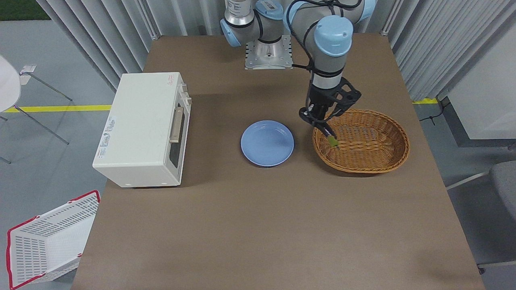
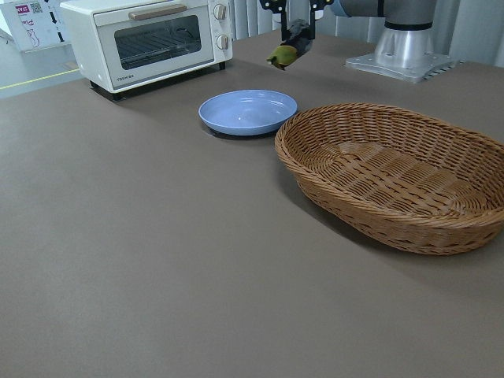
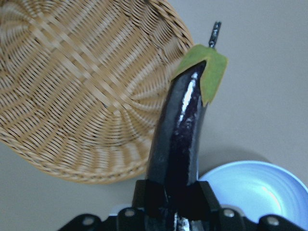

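Note:
My gripper is shut on a dark purple eggplant (image 3: 179, 125) with a green cap, held in the air above the table near the left side of the wicker basket (image 1: 367, 154), as the front view shows. A blue plate (image 1: 267, 142) lies just left of the basket; part of it shows at the lower right in the wrist view. In the left view the eggplant (image 2: 287, 51) hangs high, above and behind the plate (image 2: 247, 110). The basket looks empty.
A white toaster oven (image 1: 135, 130) stands at the table's left, door facing the plate. The front of the table (image 1: 271, 232) is bare. A white-and-red crate (image 1: 53, 241) is on the floor at lower left.

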